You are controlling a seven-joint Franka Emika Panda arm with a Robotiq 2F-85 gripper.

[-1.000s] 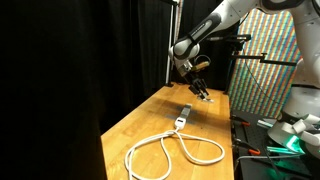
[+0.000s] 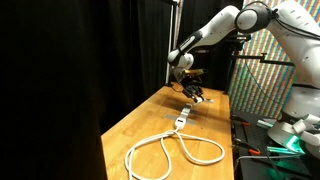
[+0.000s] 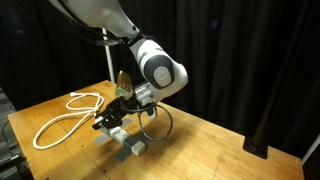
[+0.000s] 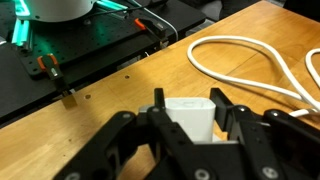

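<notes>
A white block-shaped piece (image 4: 190,113) sits between the black fingertips of my gripper, which is shut on it. In exterior view 1 the gripper (image 2: 199,96) is low over the far half of the wooden table, with a bit of white at its tip. A long white power strip (image 2: 183,115) lies on the table nearer that camera, apart from the gripper in this view. Its white cord (image 2: 128,160) loops across the near part of the table. What lies directly under the held piece is hidden in the wrist view.
Dark robot-base hardware (image 4: 65,75) stands beside the table edge at the upper left of the wrist view. Loops of cord (image 4: 250,78) cross the upper right there. In exterior view 2, the right part of the wooden table (image 3: 235,160) is bare.
Over the last second my arm has come down and folded slightly toward the far left. The gripper has shifted a little, still with white at its tip. Strip and cord look unmoved.
</notes>
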